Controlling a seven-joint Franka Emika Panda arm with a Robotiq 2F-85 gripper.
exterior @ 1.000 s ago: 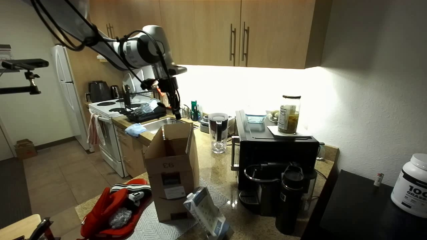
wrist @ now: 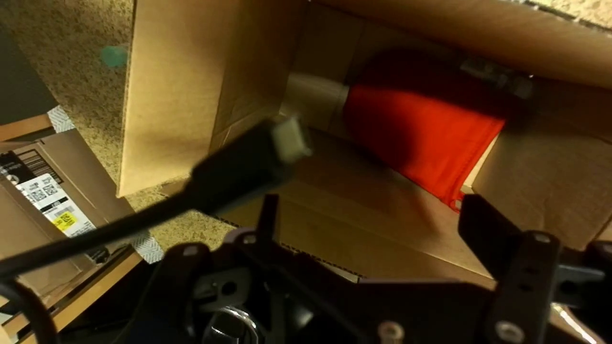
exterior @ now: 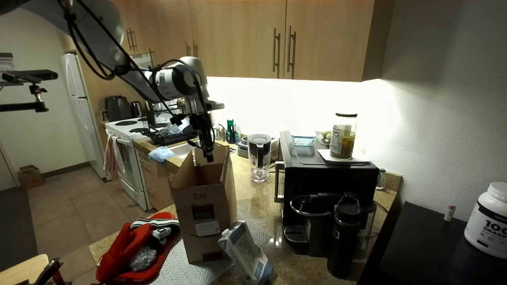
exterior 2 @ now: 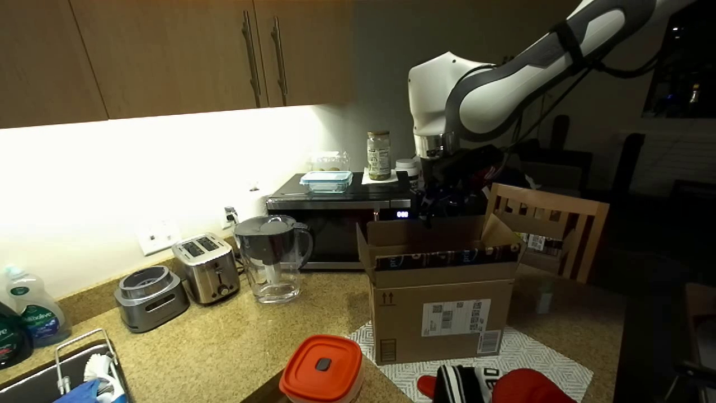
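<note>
An open cardboard box [exterior 2: 409,315] stands upright on the patterned mat, its top flaps raised. Down inside it, in the wrist view, a red cloth item [wrist: 424,132] with a small loop at one corner lies on the bottom, partly in shadow. My gripper is over the box opening, its fingers [wrist: 487,235] spread wide with nothing between them. In the first exterior view the gripper [exterior: 209,159] points down at the box's top edge. Beside the box rests a red bag [exterior: 121,254] holding a striped black-and-white item and something silvery.
A tilted carton [exterior: 247,254] leans by the box's right side. The water pitcher [exterior 2: 272,258], black oven [exterior: 328,185] and red-lidded container [exterior 2: 322,369] stand around. A loose black cable [wrist: 97,243] crosses the wrist view. Bare counter lies left of the box in the second exterior view.
My arm and gripper have come down, from above the box to its top opening. The box, bag and carton have stayed where they were.
</note>
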